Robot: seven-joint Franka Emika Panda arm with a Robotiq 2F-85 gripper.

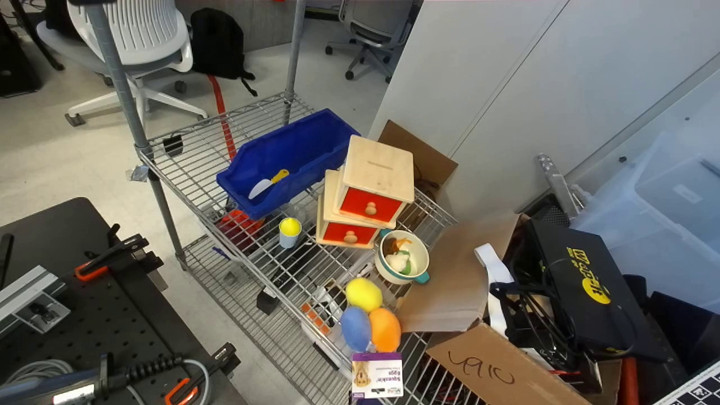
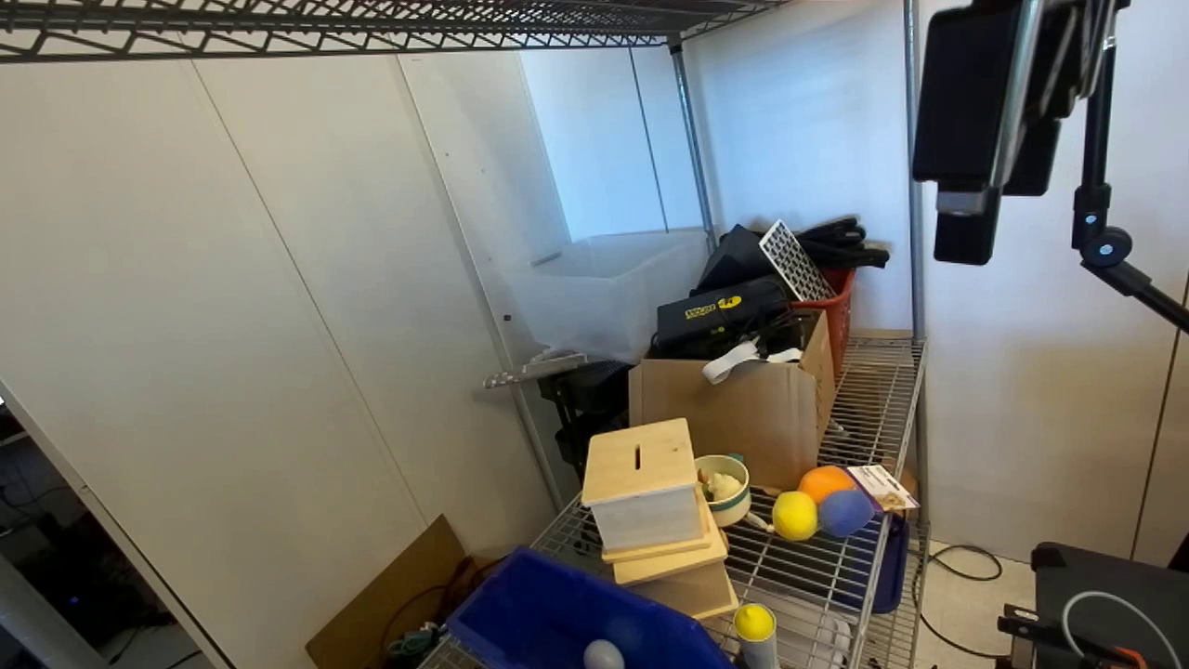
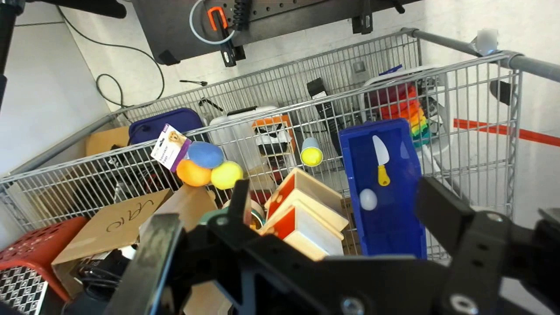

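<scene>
My gripper appears in the wrist view, open, its dark fingers wide apart, with the shelf seen below between them. On the wire shelf lies a blue bin (image 3: 382,220) holding a knife with a yellow handle (image 3: 383,176) and a white egg-like object (image 3: 368,199). Beside the bin, two wooden boxes with red drawers (image 1: 374,179) are stacked. A pale blue cup with a yellow top (image 1: 289,232) stands near the shelf's front edge. A two-handled bowl (image 1: 385,266) contains small toy pieces. Yellow (image 1: 364,294), blue (image 1: 355,328) and orange (image 1: 385,330) balls sit together by a printed card (image 1: 377,375).
An open cardboard box (image 2: 725,401) full of cables and black gear fills one end of the shelf. Metal posts (image 2: 916,223) and an upper shelf (image 2: 334,32) bound the space. A white wall (image 2: 334,223) stands behind. Bare wire shelf (image 1: 202,152) shows beyond the bin.
</scene>
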